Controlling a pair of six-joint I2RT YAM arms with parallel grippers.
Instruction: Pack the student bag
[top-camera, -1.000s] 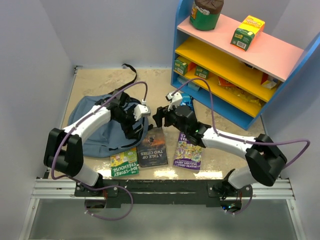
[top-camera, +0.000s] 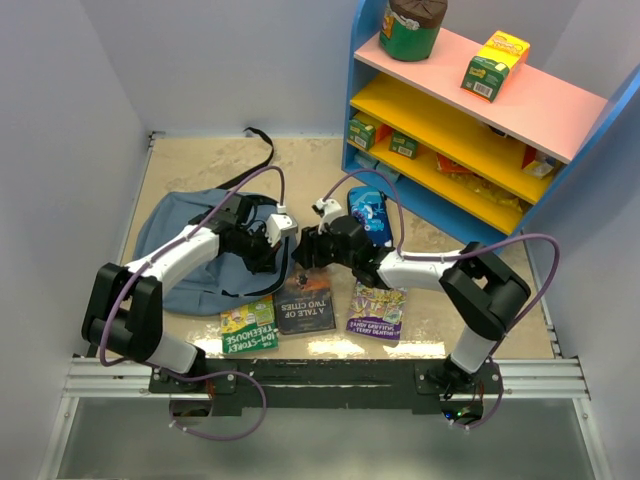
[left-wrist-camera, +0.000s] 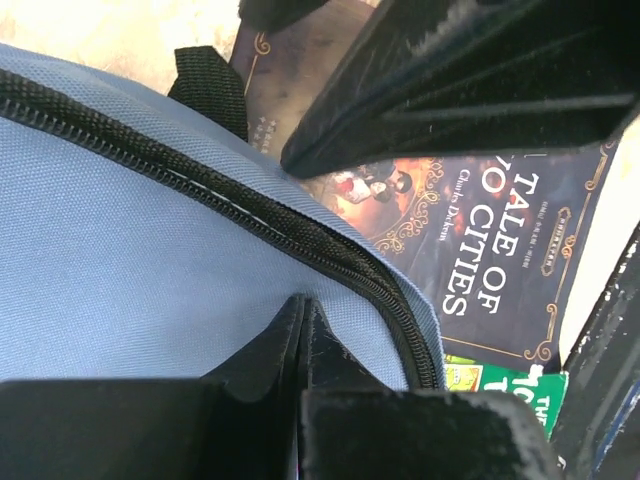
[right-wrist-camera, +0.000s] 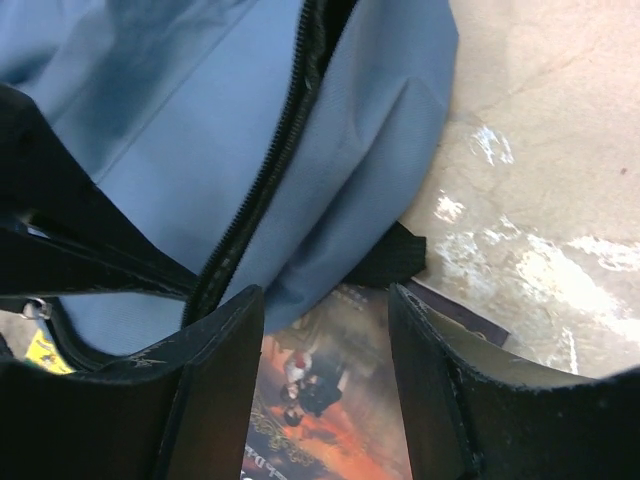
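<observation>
A blue bag (top-camera: 195, 275) with a black zipper (left-wrist-camera: 250, 215) lies on the left of the table. Over its right part is my left gripper (top-camera: 265, 266); in the left wrist view its fingertips (left-wrist-camera: 300, 330) meet above the blue cloth, with nothing visible between them. My right gripper (top-camera: 301, 258) is parted at the bag's right edge. Between its fingers, the right wrist view shows a black strap end (right-wrist-camera: 395, 258) and the bag's edge beyond the tips, not gripped. Under it lies the dark book A Tale of Two Cities (top-camera: 306, 305).
A green book (top-camera: 249, 328) lies at the bag's front, a purple book (top-camera: 376, 313) to the right and a blue package (top-camera: 370, 212) behind. A shelf (top-camera: 450, 175) with boxes stands at the back right. Bare table shows at far right.
My right gripper has moved left and lower, up to the bag's edge. The left gripper has shifted slightly and stays over the bag. Books and bag look unmoved.
</observation>
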